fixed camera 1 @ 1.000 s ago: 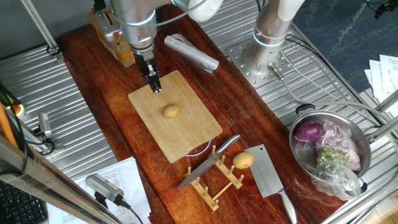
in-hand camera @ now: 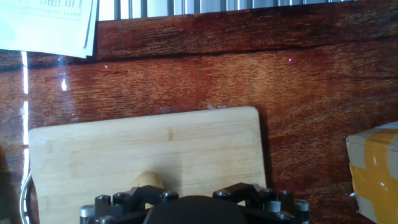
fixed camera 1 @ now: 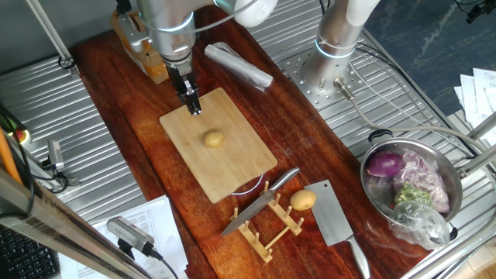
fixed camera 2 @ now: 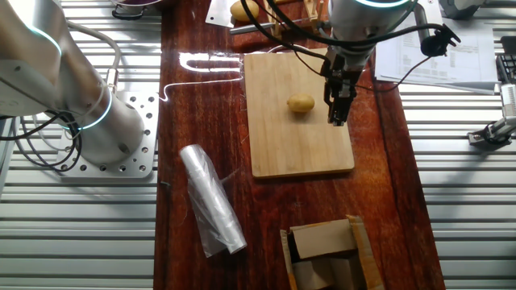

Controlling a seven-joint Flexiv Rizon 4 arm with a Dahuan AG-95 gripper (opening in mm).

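Note:
A potato (fixed camera 1: 213,138) lies on the wooden cutting board (fixed camera 1: 240,163), near its middle. Above the board's far-left part hangs my gripper (fixed camera 1: 193,112), pointing down and holding nothing. In exterior view 2 the gripper (fixed camera 2: 337,119) is to the right of the potato (fixed camera 2: 301,103), with a gap between them. The wrist view has the two fingers (in-hand camera: 163,196) spread apart along the bottom edge, so the gripper is open. There the potato (in-hand camera: 149,179) is partly hidden behind the left finger.
A knife (fixed camera 1: 260,203) rests across a wooden rack (fixed camera 1: 260,242), beside a second potato (fixed camera 1: 303,200) and a cleaver (fixed camera 1: 329,213). A metal pot (fixed camera 1: 453,174) holds an onion and bagged food. A plastic-wrap roll (fixed camera 1: 239,66) and cardboard box (fixed camera 1: 139,50) sit at the far end.

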